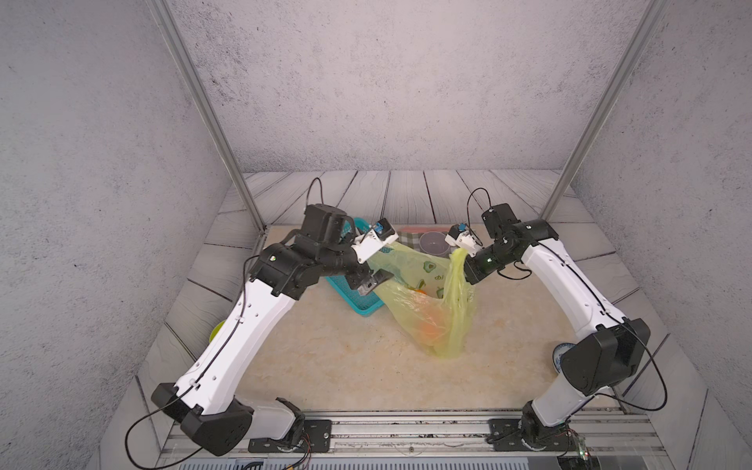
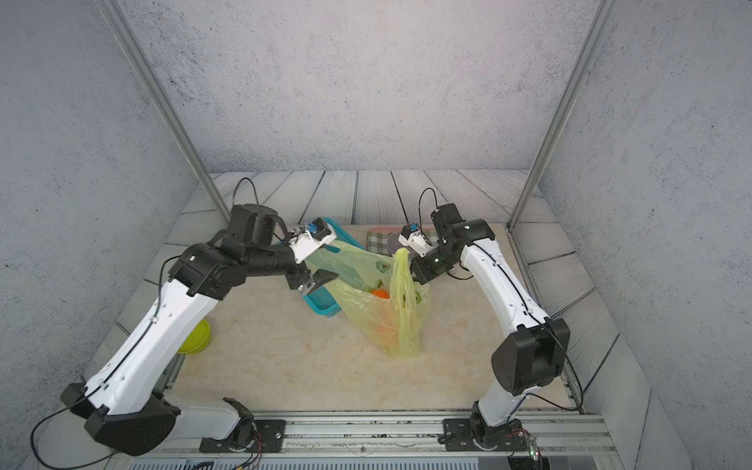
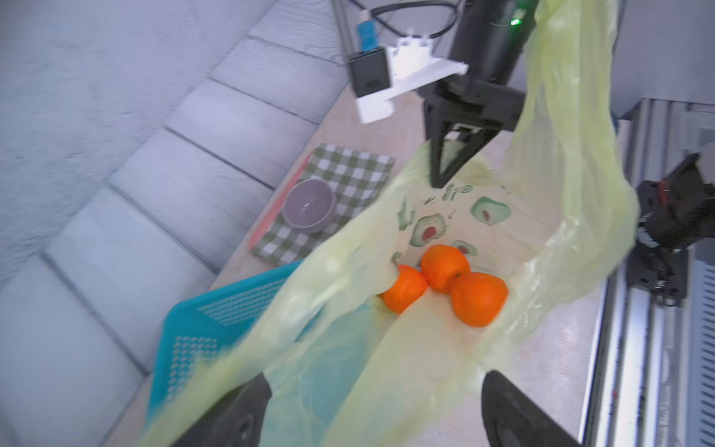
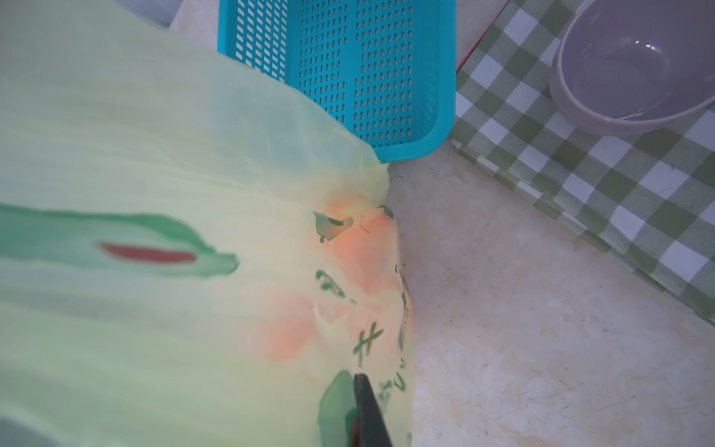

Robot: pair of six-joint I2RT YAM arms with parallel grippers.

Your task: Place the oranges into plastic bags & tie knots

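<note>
A translucent yellow-green plastic bag (image 1: 423, 321) is lifted open between my arms, several oranges (image 3: 476, 298) lying inside, their colour showing through it. My left gripper (image 1: 374, 282) is open at the bag's upper left edge; in the left wrist view the thin plastic runs close over its fingertips. My right gripper (image 1: 470, 266) is at the raised, gathered right side of the bag; it appears shut, with one dark fingertip (image 4: 361, 395) showing against the plastic in the right wrist view.
A blue basket (image 4: 439, 111) stands behind and left of the bag. A purple bowl (image 4: 633, 74) rests on a checked cloth (image 4: 514, 149) at the back. A green bowl (image 2: 196, 337) is at the far left. The front table is clear.
</note>
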